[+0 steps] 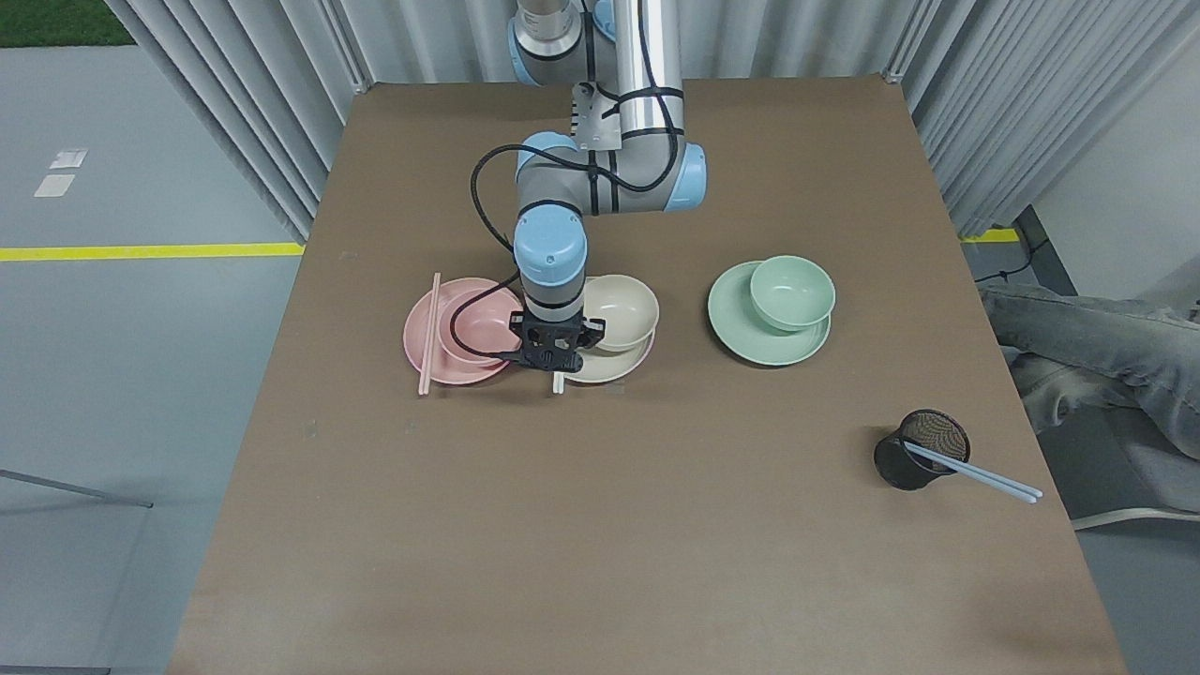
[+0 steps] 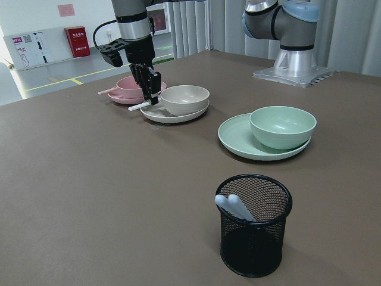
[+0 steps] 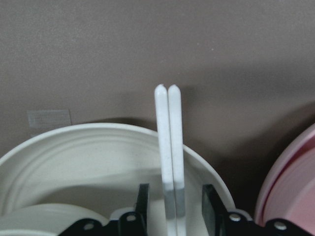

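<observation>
The gripper hangs low over the cream plate (image 3: 98,157), its fingers open on either side of a pair of white chopsticks (image 3: 170,128) lying across that plate's rim. A cream bowl (image 1: 621,304) sits on the same plate. Beside it, a pink bowl (image 2: 128,87) rests on a pink plate (image 3: 270,187), with pink chopsticks (image 1: 430,349) across them. In the front view the wrist hides most of the white chopsticks.
A green bowl (image 1: 793,292) on a green plate (image 1: 737,332) stands to the right. A black mesh cup (image 2: 250,244) with light chopsticks (image 1: 984,474) is at the front right. The near middle of the table (image 1: 630,540) is clear.
</observation>
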